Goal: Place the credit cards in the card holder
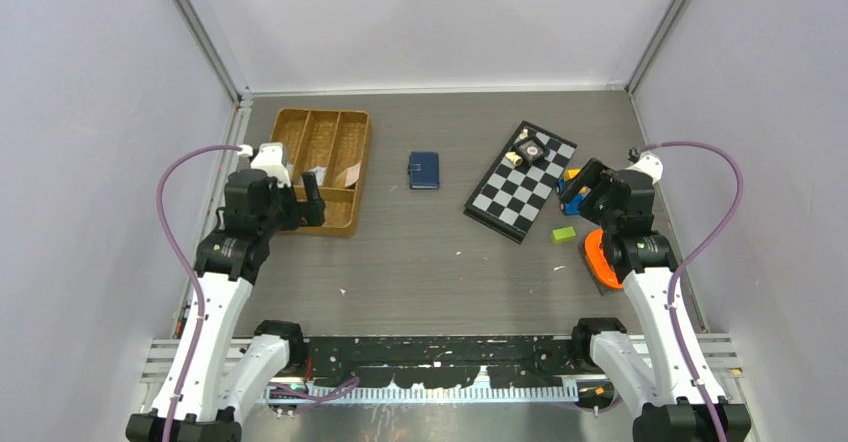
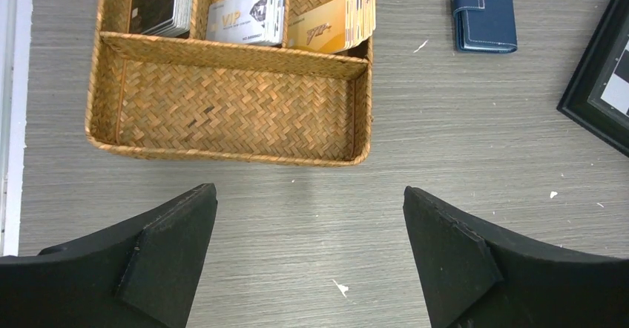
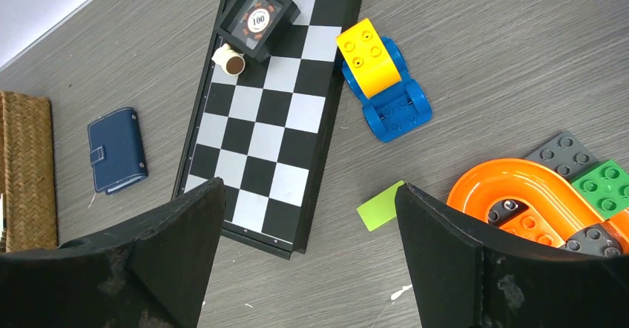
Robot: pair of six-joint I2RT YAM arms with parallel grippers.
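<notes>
Inside the woven tray's upper compartments, in the left wrist view, lie three stacks of cards: black cards (image 2: 156,5), white VIP cards (image 2: 241,16) and gold cards (image 2: 326,25). The dark blue card holder (image 1: 424,170) lies closed on the table's middle, its strap tab at the left. My left gripper stands open over the table, with the tray ahead of it and nothing between its fingers. On the right side, my right gripper is open and empty too, above the chessboard's near end and a green block.
The woven tray (image 2: 230,156) has an empty front compartment. A chessboard (image 1: 522,181) bearing a small framed chip and pieces lies right of the holder. Toy bricks (image 3: 389,83), a green block (image 3: 380,207) and an orange track (image 3: 482,176) occupy the right. The table's front middle is free.
</notes>
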